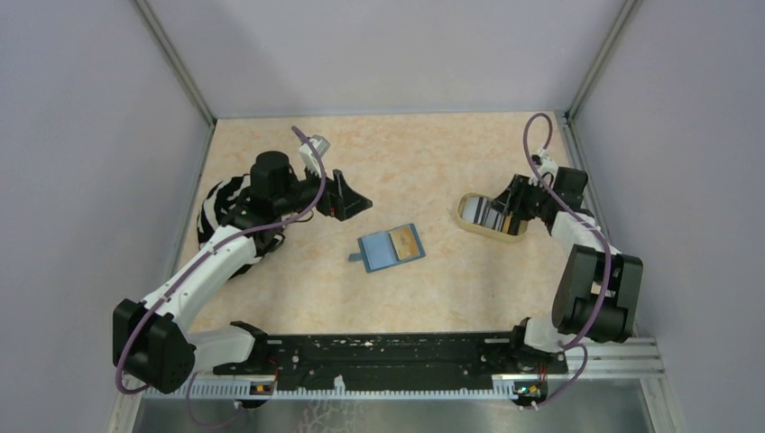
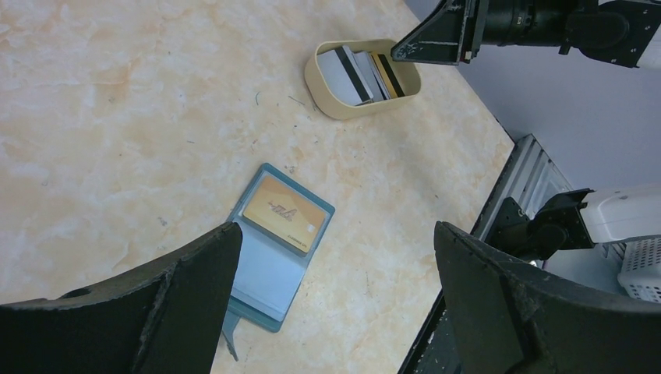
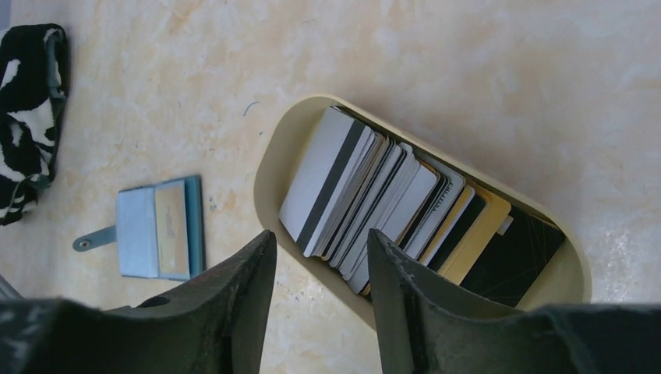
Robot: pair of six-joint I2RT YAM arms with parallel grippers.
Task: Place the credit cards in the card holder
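Observation:
The blue card holder (image 1: 376,252) lies open and flat on the table, with a gold-tan card (image 2: 285,213) showing on one half and a pale surface on the other. Several credit cards (image 3: 390,199), white, black and gold, lean in a row inside a beige oval tray (image 1: 461,216) on the right. Over that tray, my right gripper has its fingers parted, nothing between them; the cards lie below. My left gripper hangs above the table, left of and behind the holder in the top view, fingers wide apart and empty.
A black-and-white cloth (image 1: 216,203) lies beneath the left arm at the table's left side. Bare table separates the holder from the tray, and the back middle is clear too. Walls border the table on both sides.

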